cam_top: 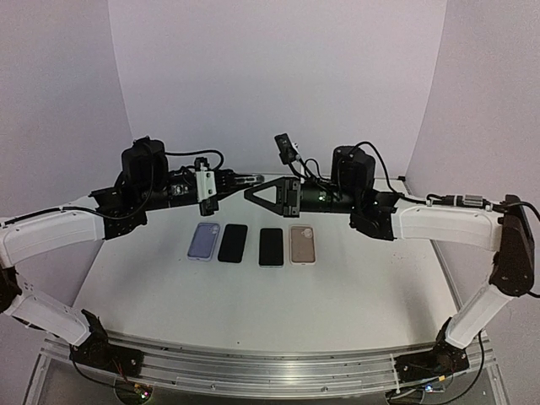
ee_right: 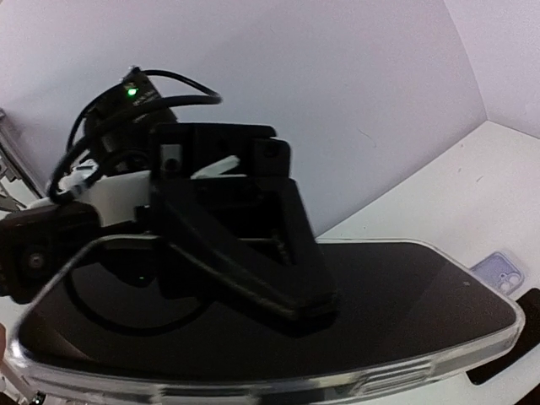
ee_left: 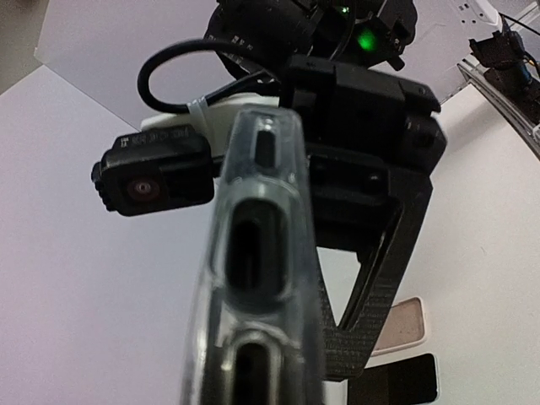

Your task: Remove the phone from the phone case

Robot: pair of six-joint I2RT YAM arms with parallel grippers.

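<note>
A black phone point(ee_right: 388, 291) sits in a clear case point(ee_right: 456, 359), screen facing the right wrist camera. One black finger of my left gripper point(cam_top: 235, 180) lies across the screen; the gripper is shut on the cased phone, its other finger hidden behind. The case's edge point(ee_left: 261, 211), with its cutouts, runs down the left wrist view. In the top view the cased phone shows almost edge-on, close to the tips of my right gripper point(cam_top: 247, 194). I see the right gripper side-on, so its opening and any contact with the case cannot be told.
Below on the white table lie a purple case point(cam_top: 203, 241), two black phones point(cam_top: 233, 243) and a pinkish-brown case point(cam_top: 302, 244), side by side. The table's front half is free.
</note>
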